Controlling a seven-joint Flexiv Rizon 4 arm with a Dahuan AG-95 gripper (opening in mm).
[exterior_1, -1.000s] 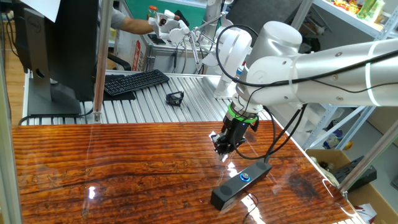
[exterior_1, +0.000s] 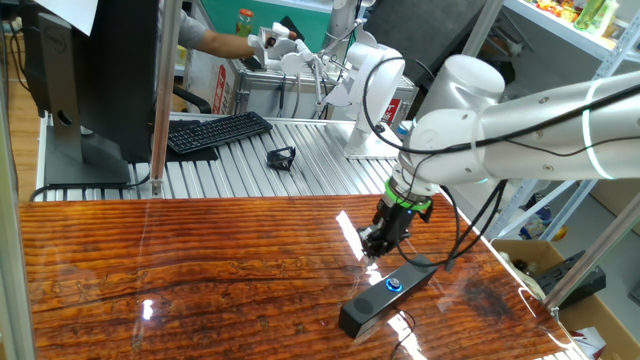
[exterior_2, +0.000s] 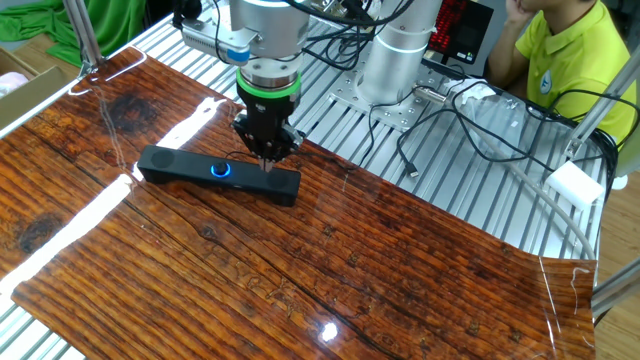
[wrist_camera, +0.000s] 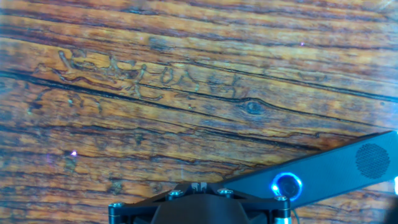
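A long black speaker bar (exterior_1: 388, 296) with a glowing blue ring knob lies on the glossy wooden tabletop. In the second exterior view, the bar (exterior_2: 220, 172) runs left to right, and my gripper (exterior_2: 266, 166) is in front of part of its right half from that angle. My gripper (exterior_1: 368, 256) points down, close to the bar's far side in the first exterior view. The wrist view has the fingertips of my gripper together with nothing visible between them; the bar (wrist_camera: 336, 171) extends to their right. Whether the gripper touches the bar cannot be made out.
A thin cable (exterior_1: 408, 330) trails from the bar. Wide bare tabletop (exterior_1: 180, 270) lies to the left in the first exterior view. Behind it, a keyboard (exterior_1: 220, 132) and a small black object (exterior_1: 281, 158) rest on the ribbed metal table.
My gripper and arm have shifted a little to the right in the first exterior view, nearer the bar. The speaker bar has stayed in place.
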